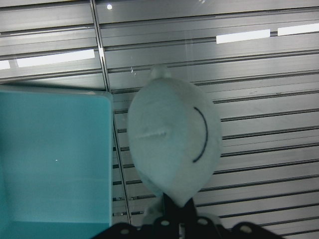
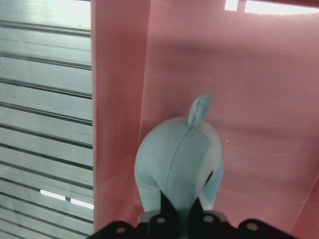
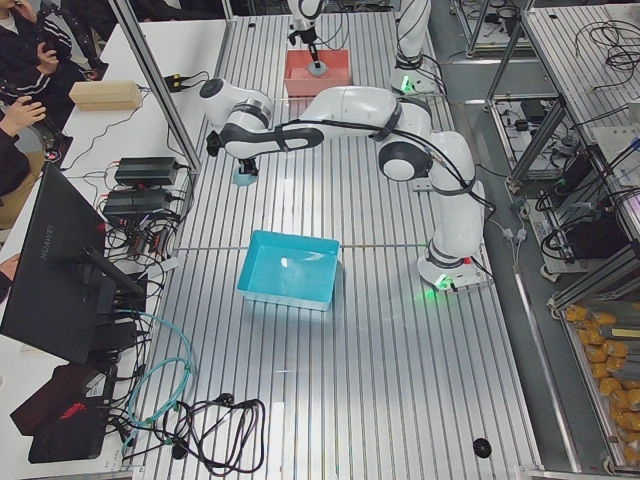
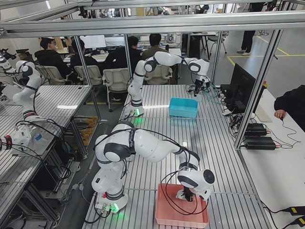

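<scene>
My left gripper is shut on a pale blue-and-white plush toy (image 1: pixel 172 132) with a curved dark line on it, held above the slatted table beside the blue bin (image 1: pixel 55 154). In the camera left view that toy (image 3: pixel 245 172) hangs beyond the blue bin (image 3: pixel 287 270). My right gripper is down in the pink bin (image 2: pixel 249 99), shut on a second pale blue plush toy (image 2: pixel 174 154), which sits close to the bin's side wall.
A monitor (image 3: pixel 55 270), power units and loose cables (image 3: pixel 220 430) line the left edge of the table. The slatted table (image 3: pixel 370 360) is clear around the blue bin's near side and right.
</scene>
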